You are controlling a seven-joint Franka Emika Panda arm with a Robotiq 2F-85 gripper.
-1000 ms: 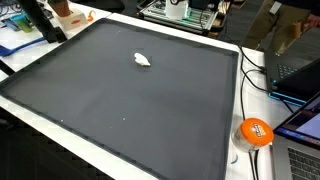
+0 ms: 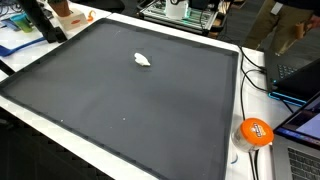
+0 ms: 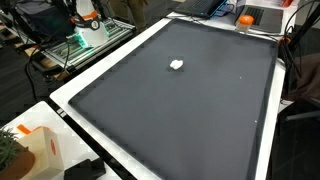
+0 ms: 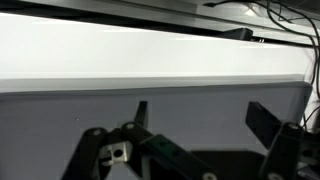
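Note:
A small white object (image 2: 142, 59) lies alone on the dark grey tabletop (image 2: 130, 100), towards its far side in exterior view 1. The same white piece (image 3: 176, 64) shows in exterior view 2, but what it is cannot be made out. In the wrist view my gripper is open, its two dark fingers wide apart and nothing between them. Below the fingers are the grey surface and its white border (image 4: 150, 60). The white object is outside the wrist view.
An orange-topped round container (image 2: 253, 134) stands on the white border by the laptops. Cables (image 2: 250, 92) run along that side. Several items crowd the far left corner in exterior view 1. Most of the grey surface is bare.

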